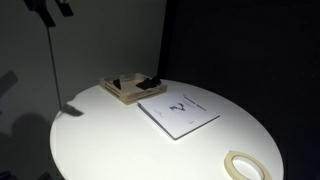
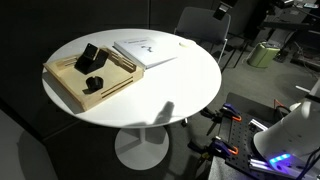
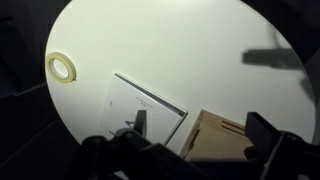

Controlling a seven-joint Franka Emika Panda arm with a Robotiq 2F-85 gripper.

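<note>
Over the table my gripper [image 1: 56,13] hangs at the upper left of exterior view 1, its two fingers apart and nothing between them. The wrist view also shows the gripper open, with bare white tabletop and a tray corner visible beyond the gap. A shallow wooden tray [image 2: 121,83] rests on the table, holding a black boxy object [image 2: 91,53] and a small round black object [image 2: 94,83]. Beside it lies a white book or binder [image 1: 182,116] with a dark picture on its cover. A cream tape roll [image 1: 232,168] lies flat near the table's edge.
The round white table [image 1: 120,145] has wide bare room in front of the tray and book. In exterior view 2, part of a white robot arm [image 2: 290,140] stands at the lower right, beyond the table's edge.
</note>
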